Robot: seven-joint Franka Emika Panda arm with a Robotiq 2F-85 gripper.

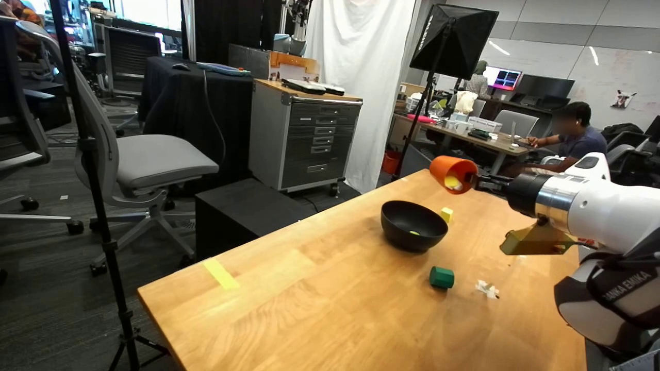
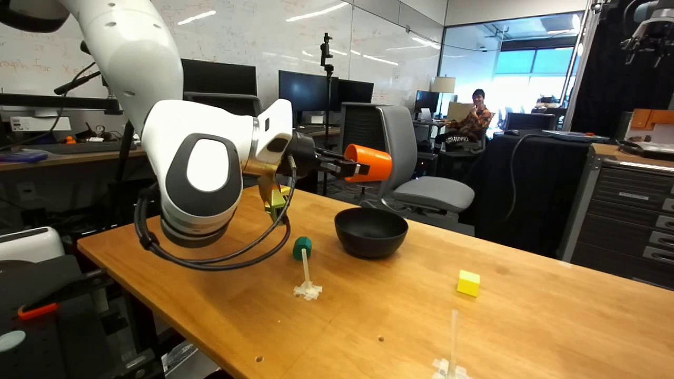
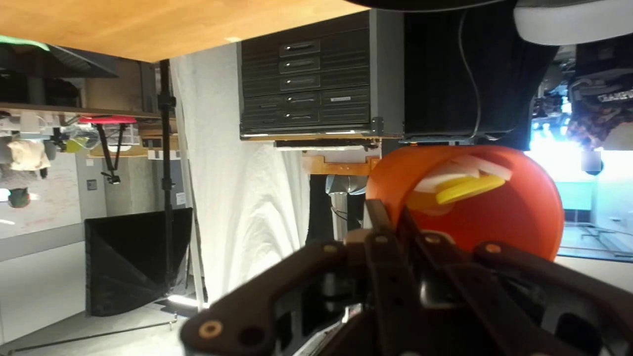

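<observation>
An orange cup point(image 1: 446, 167) is held tilted in the air above the table, its mouth facing sideways. My gripper point(image 2: 363, 168) is shut on the cup's wall. Inside the cup, the wrist view shows a yellow piece point(image 3: 469, 189) and white pieces point(image 3: 483, 167) resting against the inner wall. On the table stands a black bowl point(image 2: 371, 237), lower than the cup and off to one side of it in exterior view 1. A small yellow bit point(image 1: 414, 233) shows in the bowl; the rest of its bottom is hidden.
A green block point(image 1: 442, 277) lies near the bowl, and a yellow cube point(image 2: 468, 283) sits apart from it. Thin upright sticks, one of them a pale stick point(image 2: 306, 268), are taped to the table point(image 2: 392, 316). Much of the tabletop is bare.
</observation>
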